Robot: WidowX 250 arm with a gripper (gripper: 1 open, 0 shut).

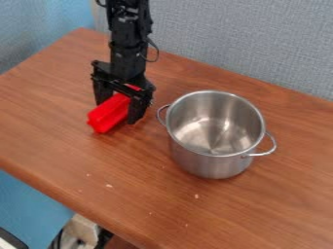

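A red oblong block [107, 115] lies on the wooden table [92, 175] left of centre. My black gripper [120, 99] is lowered over the block from above, open, with its fingers spread either side of the block's upper part; whether they touch it I cannot tell. Part of the block is hidden behind the gripper. A steel pot [215, 146] with two side handles stands to the right of the block, apart from it.
A grey textured wall [254, 39] runs along the back. The table's near-left edge drops away at the lower left. The table is clear at the right and in the foreground.
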